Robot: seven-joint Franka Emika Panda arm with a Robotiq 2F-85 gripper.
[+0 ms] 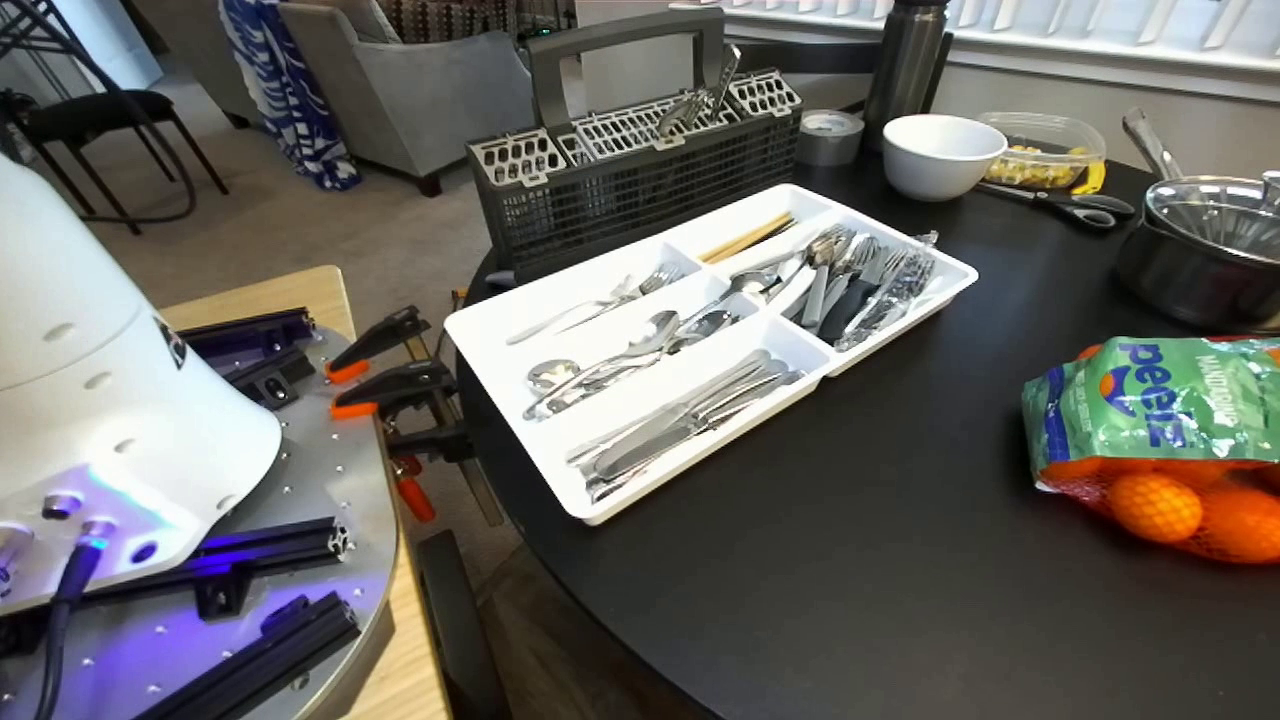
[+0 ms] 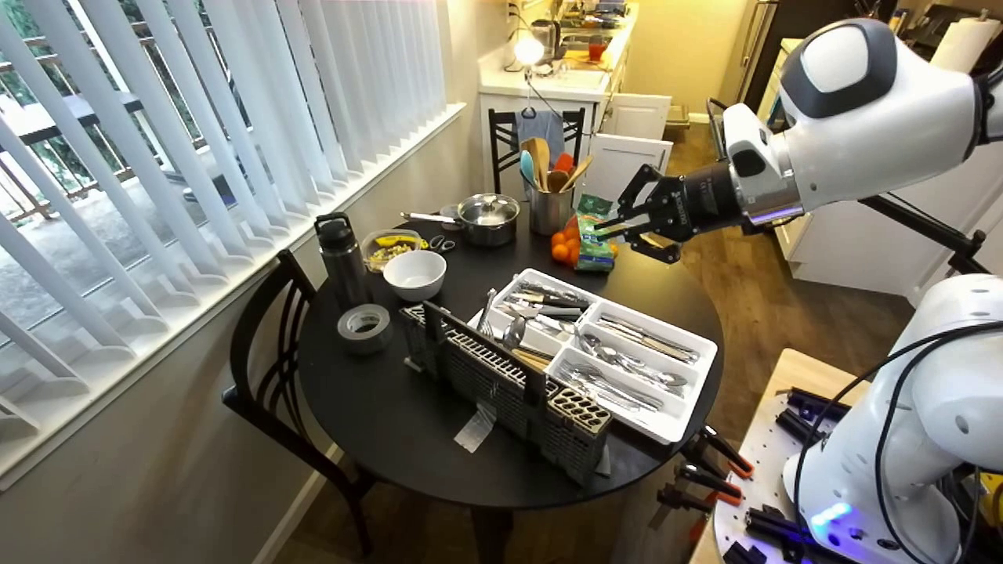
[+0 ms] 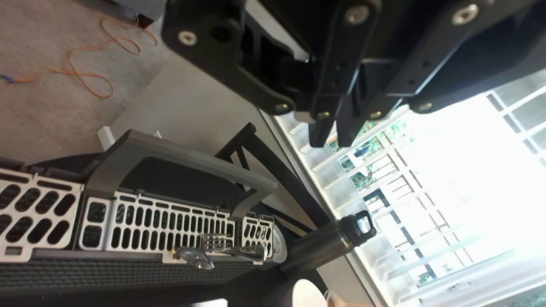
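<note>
My gripper is part open, with a narrow empty gap between its fingertips. In exterior view 2 the gripper (image 2: pixel 602 229) is high above the table. A grey cutlery basket (image 1: pixel 636 198) with a tall handle stands behind the white tray. On its grid top some metal cutlery (image 1: pixel 686 110) leans over, and another utensil (image 1: pixel 727 70) stands upright. The wrist view shows a spoon (image 3: pixel 197 257) and a fork (image 3: pixel 217 242) lying across the grid. The white cutlery tray (image 1: pixel 510 450) holds knives (image 1: pixel 690 422), spoons (image 1: pixel 624 360), forks and wooden chopsticks (image 1: pixel 746 240) in separate compartments.
Near the basket are a tape roll (image 2: pixel 363 324), a dark bottle (image 2: pixel 343 268) and a white bowl (image 2: pixel 414 272). A lidded pot (image 2: pixel 487 222), a utensil holder (image 2: pixel 551 205) and a bag of mandarins (image 2: pixel 594 246) stand farther off. The tabletop (image 1: pixel 864 564) in front of the tray is bare.
</note>
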